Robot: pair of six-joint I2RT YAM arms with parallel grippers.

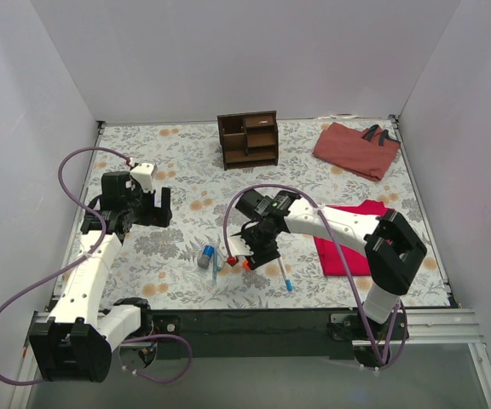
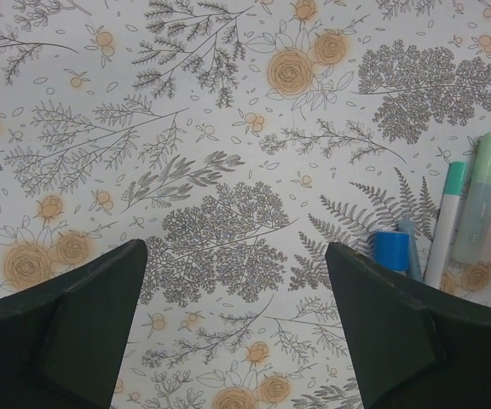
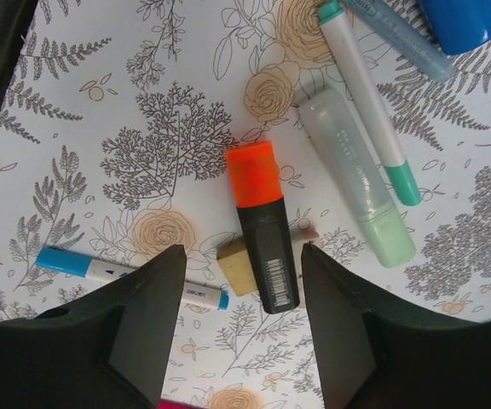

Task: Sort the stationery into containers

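A black highlighter with an orange cap [image 3: 256, 175] lies on the table, its black end between the fingers of my right gripper, which stands part open over it with gaps on both sides. Under the highlighter sits a yellowish block [image 3: 239, 267], partly hidden. A blue-capped white marker [image 3: 113, 271] runs beneath a right finger. To the other side lie a green-capped clear tube [image 3: 348, 162], a white pen with teal ends [image 3: 373, 106], a blue-grey pen [image 3: 407, 43] and a blue-capped item [image 2: 391, 250]. My left gripper is open above bare tablecloth.
A brown wooden organizer [image 1: 247, 141] with compartments stands at the back. At the back right is a folded rust-red bag [image 1: 356, 151]; a bright red cloth pouch [image 1: 348, 256] lies at the right. The tablecloth's left middle is free.
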